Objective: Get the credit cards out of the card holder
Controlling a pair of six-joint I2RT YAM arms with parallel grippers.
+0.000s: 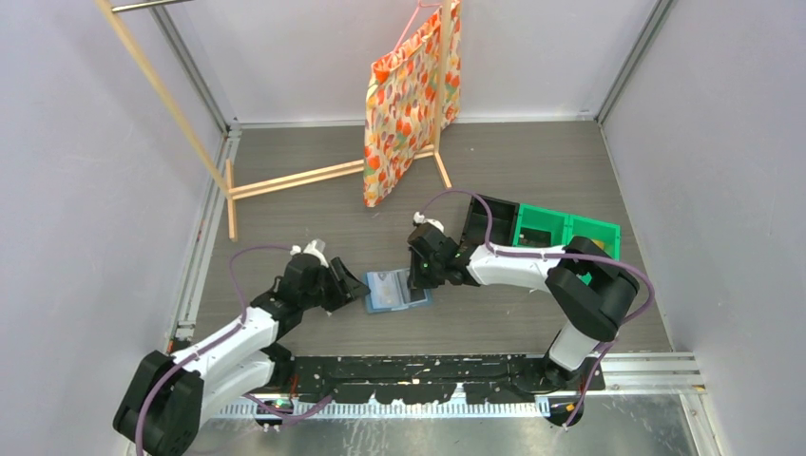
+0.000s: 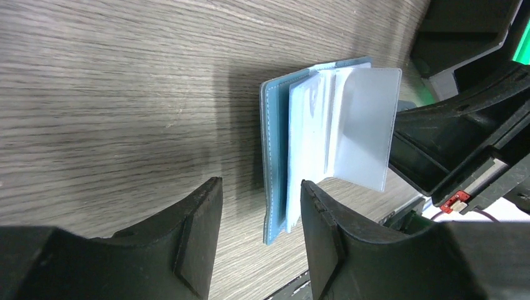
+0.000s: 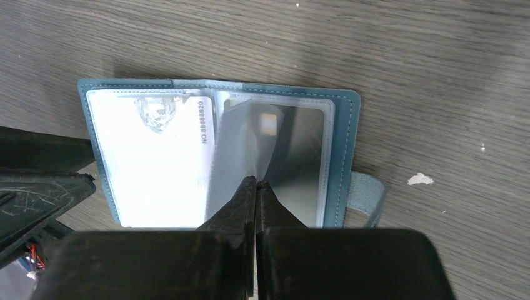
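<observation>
A blue card holder (image 3: 347,150) lies opened out on the table, with clear sleeves inside. Its left half shows a white card (image 3: 169,169) with a printed number. A translucent leaf (image 2: 369,125) stands tilted up from the middle of the holder. My right gripper is shut, its tips at this leaf over the right half; whether the leaf is pinched between them cannot be told. At the holder's left edge my left gripper stands open, one finger on each side of the cover's edge as seen in its wrist view, without gripping it.
Behind the right arm sit a black bin (image 1: 490,220) and green bins (image 1: 594,229). A wooden rack (image 1: 295,180) with a patterned cloth (image 1: 404,104) stands at the back. Bare table lies in front of the holder.
</observation>
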